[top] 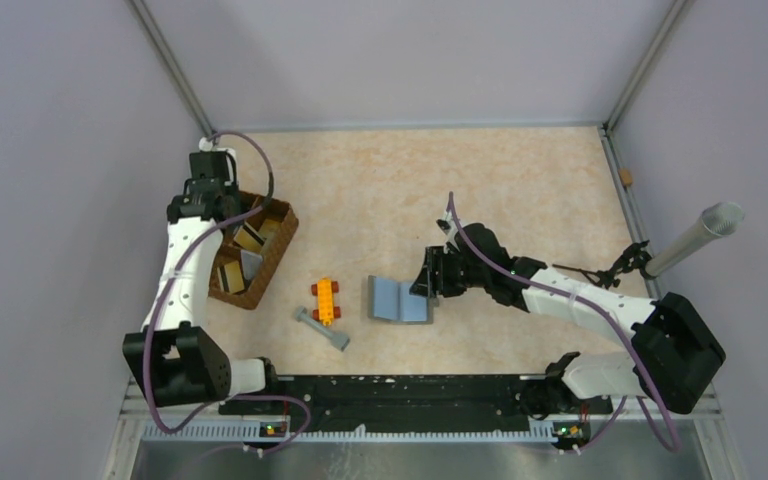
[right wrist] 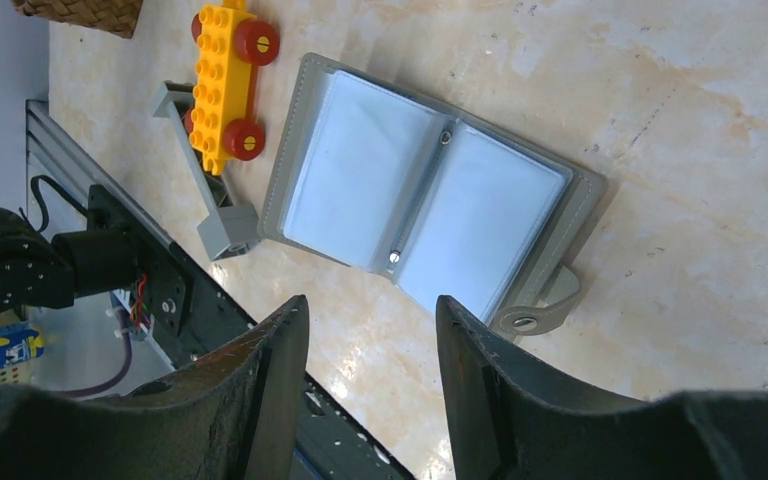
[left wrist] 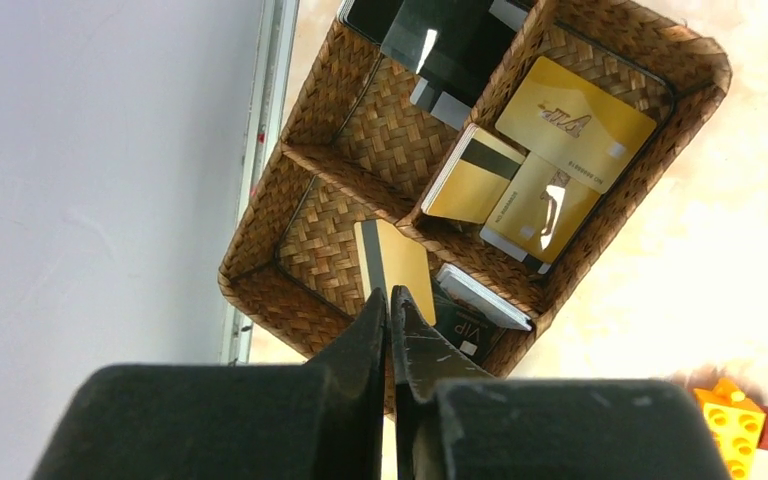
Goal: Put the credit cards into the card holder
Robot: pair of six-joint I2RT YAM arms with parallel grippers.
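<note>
In the left wrist view my left gripper is shut, with no card visible between its fingers. Beyond its tips a gold card (left wrist: 406,266) with a dark stripe lies in the basket's front compartment, partly over a black VIP card (left wrist: 463,325). In another compartment are gold cards (left wrist: 572,124), and black cards (left wrist: 460,45) lie in a third. The grey card holder (right wrist: 585,195) is spread flat on the table, its clear pockets (right wrist: 360,165) facing up. My right gripper stands open over its near side, nothing between its fingers.
The woven basket (top: 278,262) stands at the table's left. Between it and the holder sit a yellow toy car (top: 325,301) with red wheels and a grey bar (top: 322,328). The back of the table (top: 390,190) is clear.
</note>
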